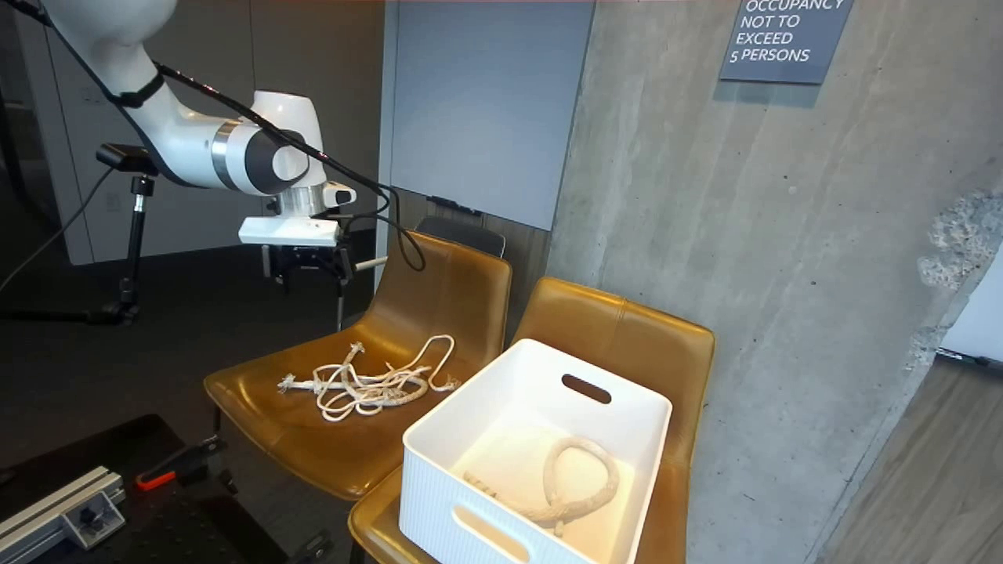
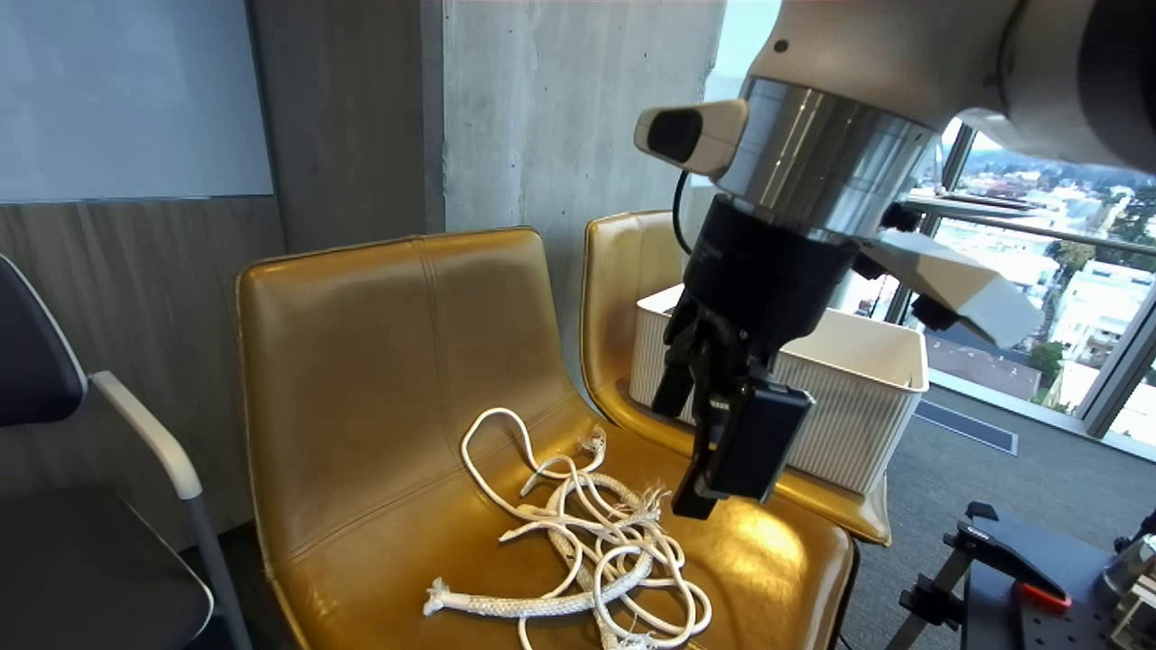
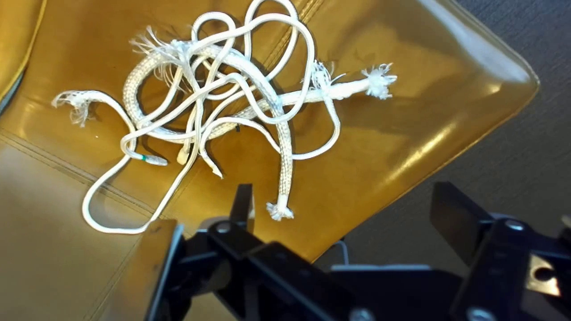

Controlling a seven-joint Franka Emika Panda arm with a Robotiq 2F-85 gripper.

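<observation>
White ropes lie in a loose tangle on the seat of a tan leather chair; some are thin, others thick and braided with frayed ends. My gripper is open and empty, its fingertips well apart. In the wrist view, the tangle lies above the fingers, and one frayed rope end shows between them. Exterior view 1 has the gripper hanging above and behind the seat, clear of the ropes. A thick rope rests looped inside a white bin on the neighbouring chair.
The bin's chair stands right beside the rope chair. A dark table with a red-and-black clamp is at the front left. Behind the arm stands a camera tripod. A dark armchair is at the left in exterior view 2.
</observation>
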